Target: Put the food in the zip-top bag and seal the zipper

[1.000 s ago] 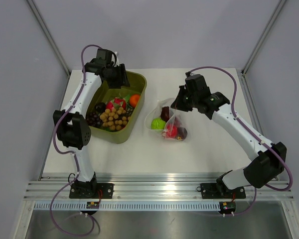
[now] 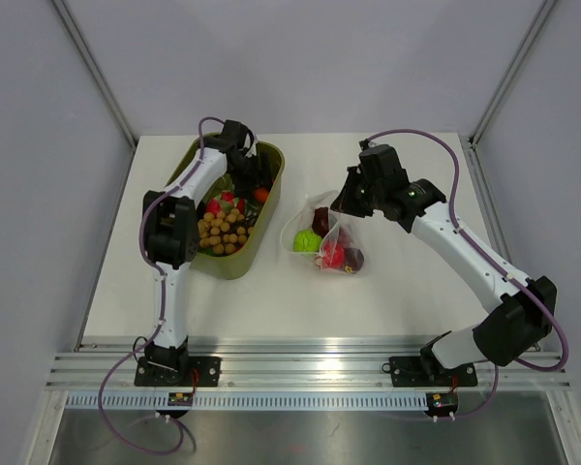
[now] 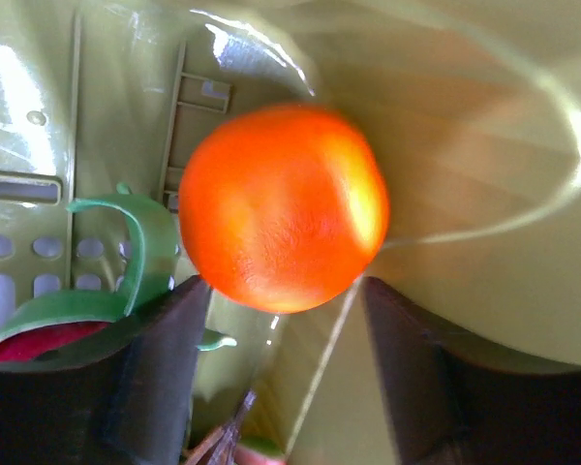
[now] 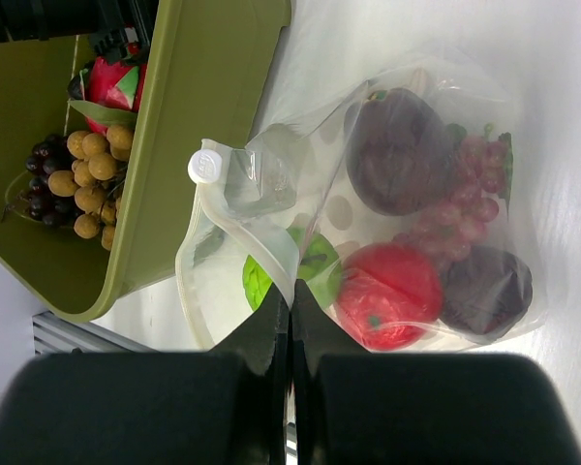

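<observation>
My left gripper is down inside the olive bin (image 2: pixel 234 266), part open around the near side of an orange tomato-like fruit (image 3: pixel 276 199), fingertips at its edge. A red fruit with green leaves and longan-like fruit (image 4: pixel 97 170) lie nearby in the bin. My right gripper is shut on the rim of the clear zip bag (image 4: pixel 223 223), by its white zipper. The bag holds a green item (image 2: pixel 307 240), a red fruit (image 4: pixel 387 295), dark round items and red grapes (image 4: pixel 465 203).
The bin stands left of the bag on the white table (image 2: pixel 416 291). Dark grapes (image 4: pixel 48 179) lie in the bin. The table is clear in front and at the back right.
My left arm has moved right and down into the bin, onto the orange fruit at its right side. The right arm and the bag have not moved.
</observation>
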